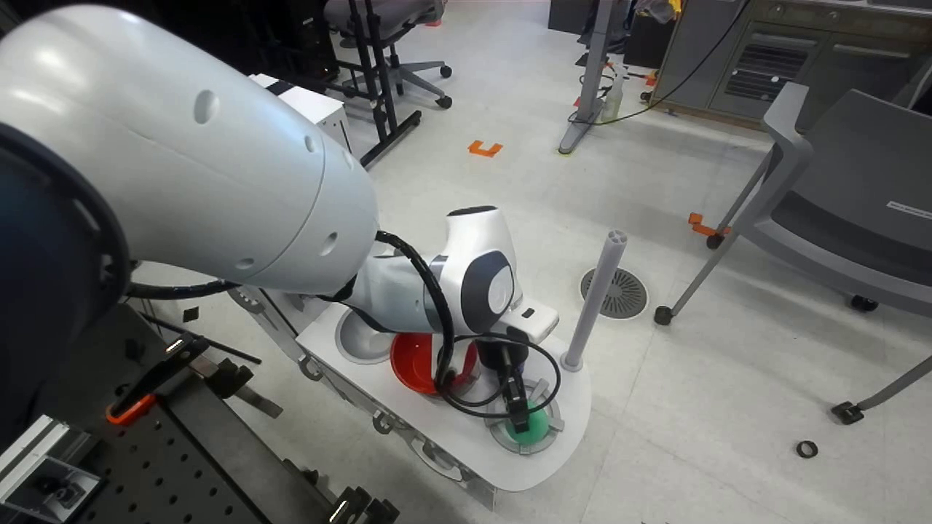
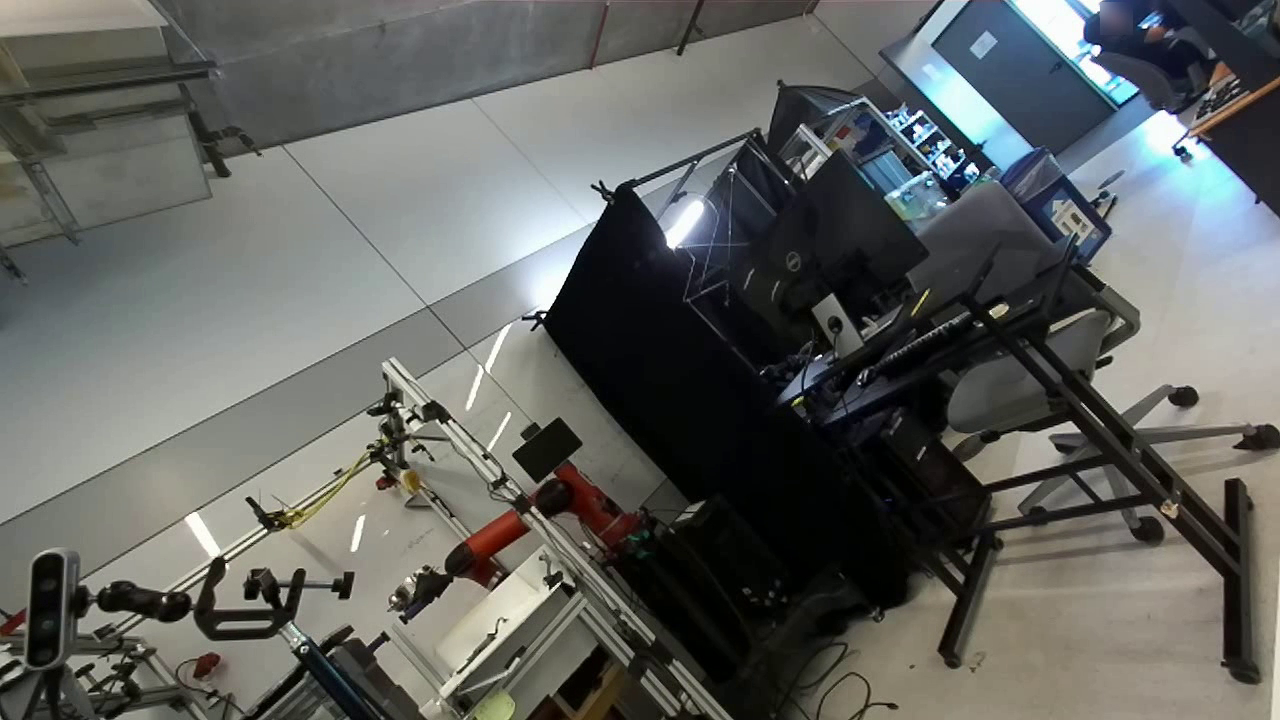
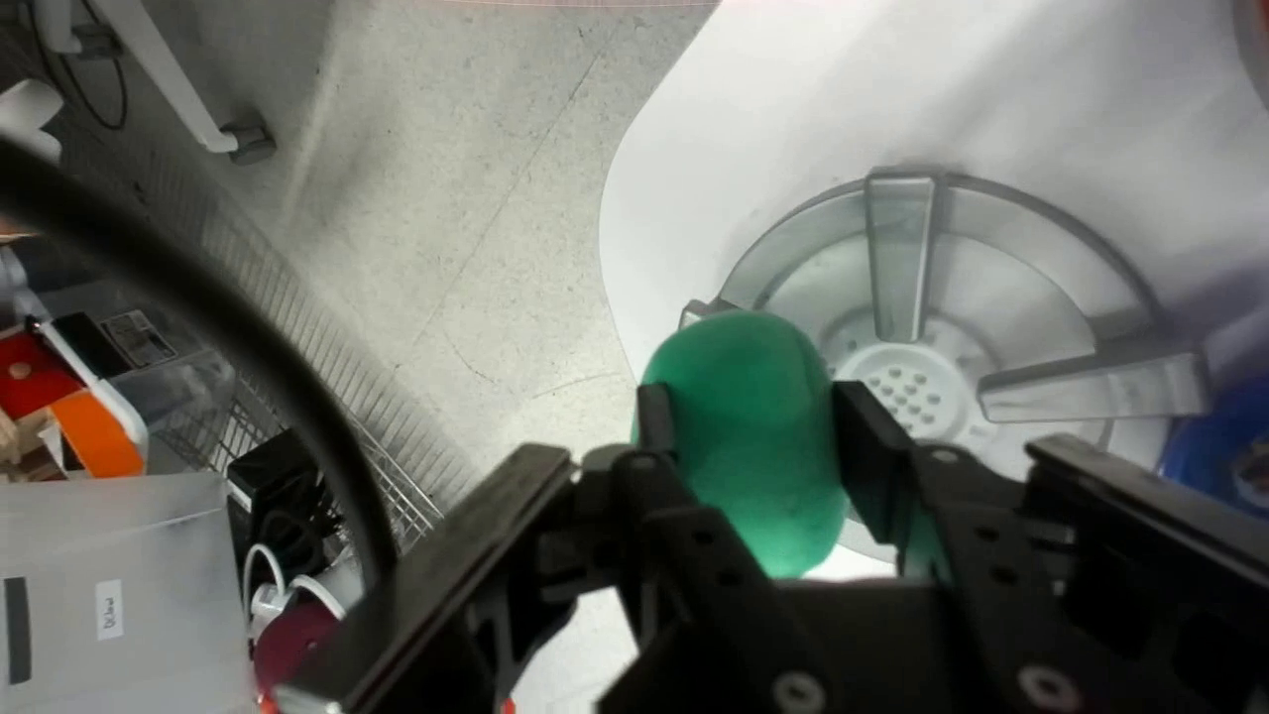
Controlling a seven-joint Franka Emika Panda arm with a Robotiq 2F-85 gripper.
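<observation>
A rounded green object (image 3: 749,446) sits between the two black fingers of my gripper in the wrist view. One fingertip overlaps its left side, and the other lies close against its right side. The fingers stand part open, about as wide as the object; whether they press on it I cannot tell. In exterior view 1 the green object (image 1: 534,426) appears over the grey round burner (image 1: 526,449), with my gripper (image 1: 521,426) coming down onto it from above. Its underside is hidden, so whether it touches the burner is unclear.
A red bowl (image 1: 412,365) and a grey sink basin (image 1: 358,339) lie farther left on the white toy counter (image 1: 572,428). A grey post (image 1: 595,297) rises near the arm. A blue item (image 3: 1225,446) shows at the right of the wrist view.
</observation>
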